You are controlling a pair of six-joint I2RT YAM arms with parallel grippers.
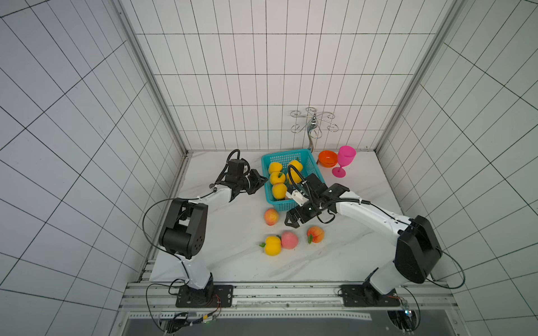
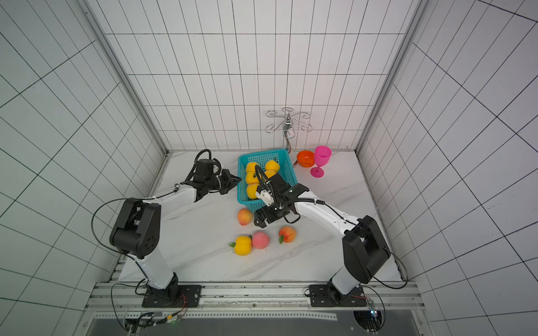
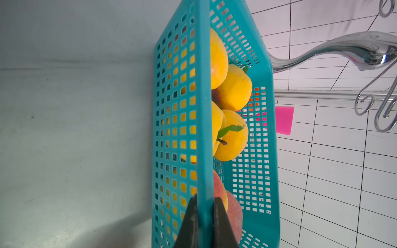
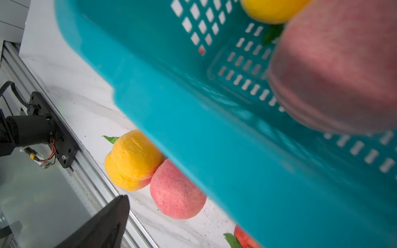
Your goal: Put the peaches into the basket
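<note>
The teal basket [image 1: 284,154] stands towards the back of the table with several yellow peaches [image 3: 232,88] inside. A pink peach [image 4: 339,70] also lies in it. My left gripper is shut on the basket's left rim, with the thin wall between its fingers. The right gripper [image 1: 292,219] is open and empty just in front of the basket, its arm hiding the front right corner. In front lie an orange peach [image 1: 271,216], a yellow peach [image 1: 272,245] touching a pink one [image 1: 289,240], and a red-orange peach [image 1: 315,234] with a leaf.
Behind the basket rises a chrome faucet-like stand [image 1: 313,123]. An orange bowl [image 1: 327,158] and a pink goblet [image 1: 346,155] stand at the back right. The table's left front and right side are mostly bare.
</note>
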